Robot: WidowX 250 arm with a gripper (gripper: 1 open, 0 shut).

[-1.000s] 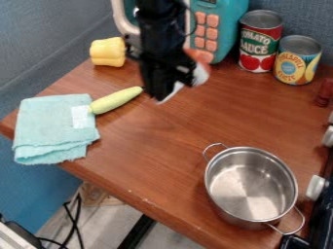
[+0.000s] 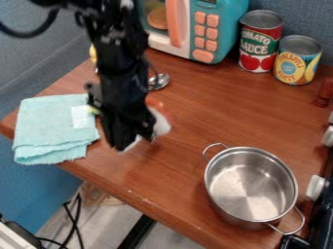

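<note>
My black arm hangs down over the left of the wooden table, with its gripper low beside the folded light-blue towel. A white and orange shape shows at the gripper's right, partly hidden by it; whether it is held I cannot tell. The arm hides most of the yellow items at the back left. A steel pot with two handles stands at the front right.
At the back are a teal toy microwave, a tomato sauce can and a second can. The middle of the table is clear. Dark equipment lines the right edge.
The arm has come down and toward the front left from near the microwave, the white shape moving with it. It now covers the yellow items that showed earlier.
</note>
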